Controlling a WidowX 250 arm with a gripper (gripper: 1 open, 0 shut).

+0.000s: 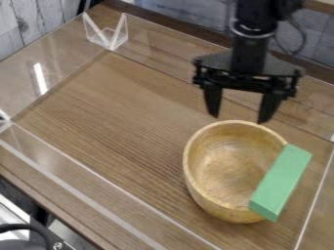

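Observation:
A wooden bowl [222, 171] sits at the right front of the wooden table. A green block [279, 182] leans across its right side. Above and behind the bowl, the dark gripper [241, 102] hangs blurred, with its two fingers spread apart to left and right. I see nothing held between them.
The wooden table [98, 127] is clear on the left and middle. A clear plastic holder [107, 29] stands at the back left. Dark cables lie at the bottom left edge.

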